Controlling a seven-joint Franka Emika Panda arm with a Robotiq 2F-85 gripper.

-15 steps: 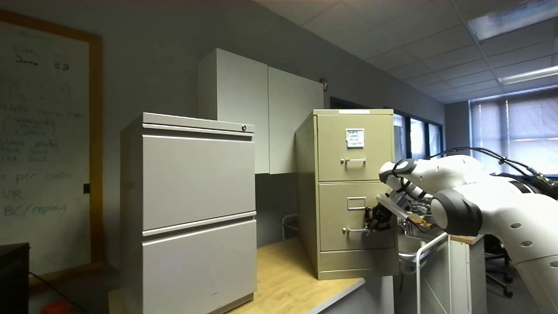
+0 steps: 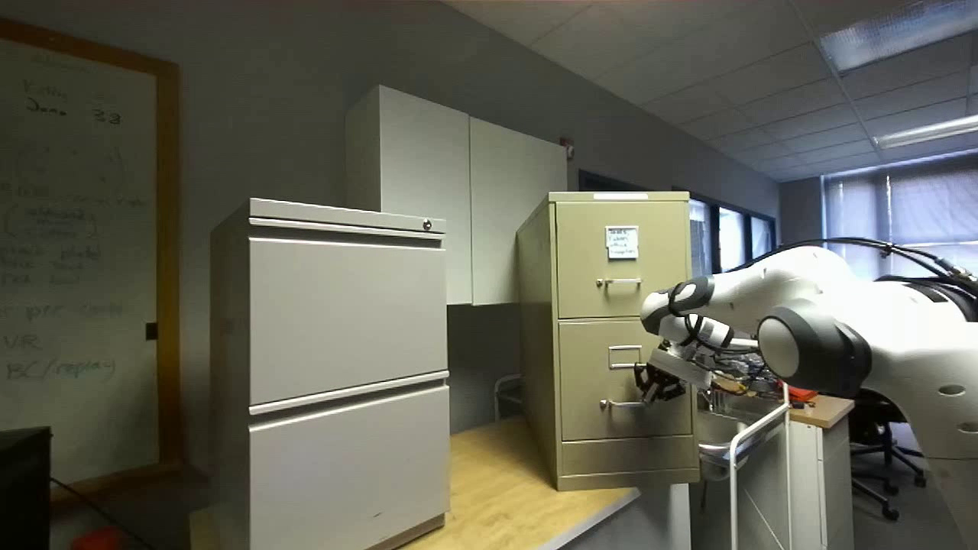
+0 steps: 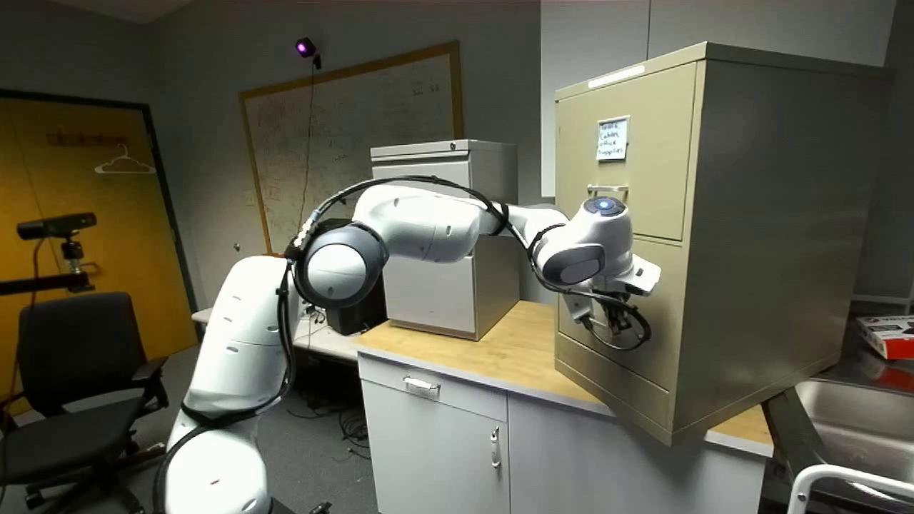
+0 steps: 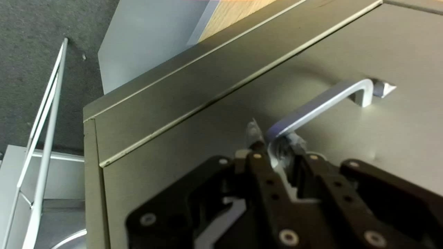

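Observation:
The tan filing cabinet [image 2: 536, 357] has a lower drawer [image 2: 587, 371] that sits flush with its front. At the end of that drawer's silver bar handle [image 4: 328, 103], my gripper is shut on the bar, with one fingertip on each side. In exterior view 1 the dark gripper [image 2: 649, 393] meets the right end of the handle [image 2: 623, 404]. From exterior view 2, the wrist and cables hide both the handle and the exact contact. The upper drawer [image 2: 578, 261], with a paper label, looks shut too.
A grey filing cabinet [image 2: 348, 321] stands on the wooden counter [image 2: 495, 467] to the left. A white rail [image 2: 761, 423] and a sink [image 3: 857, 428] lie right of the tan cabinet. The floor [image 4: 83, 79] shows beyond the counter's edge.
My arm has risen at the elbow in exterior view 1, turning the wrist. The fingers remain at the lower handle's right end, and the drawer shows no visible movement.

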